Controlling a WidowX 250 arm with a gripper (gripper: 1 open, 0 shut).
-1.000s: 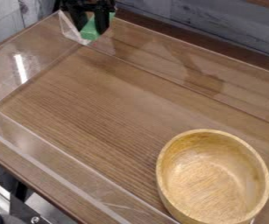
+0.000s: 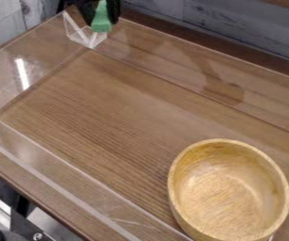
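Observation:
My dark gripper (image 2: 102, 11) is at the top left of the camera view, mostly cut off by the frame's edge, shut on a green object (image 2: 102, 21). The object is held above the back left corner of the wooden tray, beside a clear plastic corner piece (image 2: 81, 32).
A large round yellow bowl (image 2: 229, 189) stands at the front right. The middle of the wooden surface (image 2: 121, 113) is bare. Grey walls (image 2: 241, 28) run along the back, and clear edging lines the left side.
My gripper has risen toward the top of the frame with the green object in it. The bowl has not moved.

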